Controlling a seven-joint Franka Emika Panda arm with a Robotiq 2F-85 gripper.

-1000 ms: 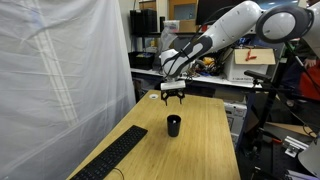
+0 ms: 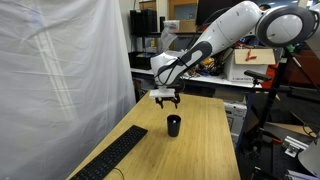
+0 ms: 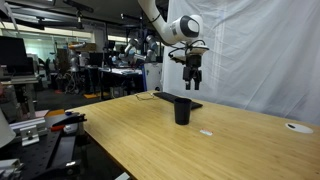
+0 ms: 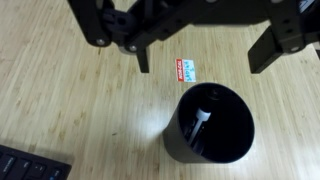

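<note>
A black cup (image 2: 173, 126) stands upright on the wooden table, its mouth facing up. In exterior view 2 the same cup (image 3: 182, 111) is near the middle of the table. The wrist view looks into the cup (image 4: 232, 137), where a slim white stick-like object (image 4: 200, 118) leans inside. My gripper (image 2: 168, 103) is open above the table, beyond the cup as seen from exterior view 1. Nothing is between its fingers. In exterior view 2 the gripper (image 3: 193, 83) hangs higher than the cup's rim.
A black keyboard (image 2: 109, 155) lies along the table's left side. A small red and white card (image 4: 186, 71) lies flat beside the cup. A round white item (image 3: 298, 127) sits farther off. Much of the table (image 3: 150, 150) is bare.
In exterior view 1 my gripper has moved left and slightly lower, nearer the cup. It has stayed empty, and the cup and keyboard have not moved.
</note>
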